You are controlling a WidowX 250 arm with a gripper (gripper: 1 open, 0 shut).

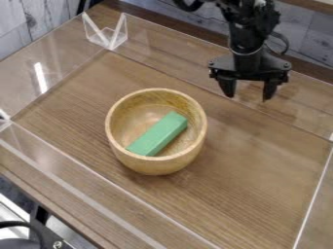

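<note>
My black gripper [247,78] is at the upper right, low over the bare wooden table, its fingers apart and open with nothing seen between them. Below and left of it a round yellow-tan bowl [184,152] sits on the table, holding a green block [158,134] that lies diagonally inside.
The wooden table [228,195] is mostly clear around the bowl and in front of the gripper. A grey wall or border runs along the top right behind the arm. Dark cables lie beyond the table's lower left corner.
</note>
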